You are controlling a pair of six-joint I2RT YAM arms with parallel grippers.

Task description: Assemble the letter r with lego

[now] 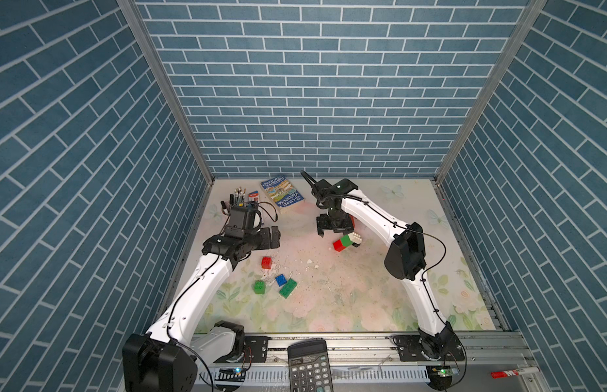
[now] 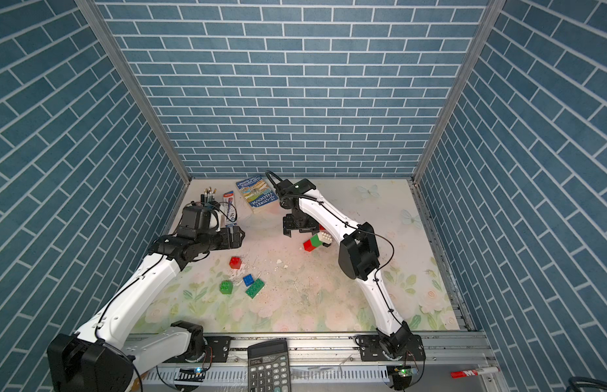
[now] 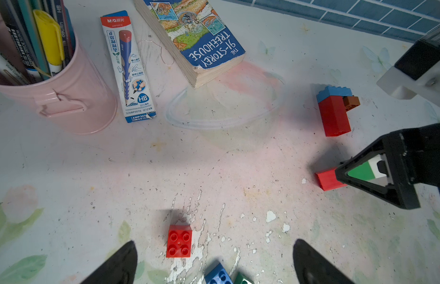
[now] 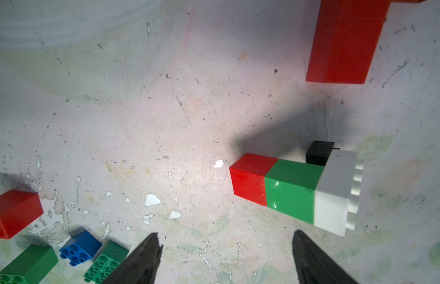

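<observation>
In the right wrist view a joined stack lies on its side on the table: a red brick [image 4: 248, 177], a green brick [image 4: 294, 189] and a white brick [image 4: 334, 191] with its studs facing right, plus a black brick [image 4: 319, 152] at its upper edge. My right gripper is open over the table, holding nothing, its fingers above the toppled stack. Open and empty, my left gripper hangs above the left part of the table. Loose beneath it are a red brick [image 3: 179, 242] and a blue brick [image 3: 218, 275].
Behind the toppled stack stands another assembly, a red block [image 3: 334, 116] with light blue and brown bricks. Green bricks [image 1: 259, 286] lie at the front left. A book [image 3: 201, 37], a pencil box [image 3: 127, 71] and a pink cup [image 3: 82, 101] occupy the back left. The front right is clear.
</observation>
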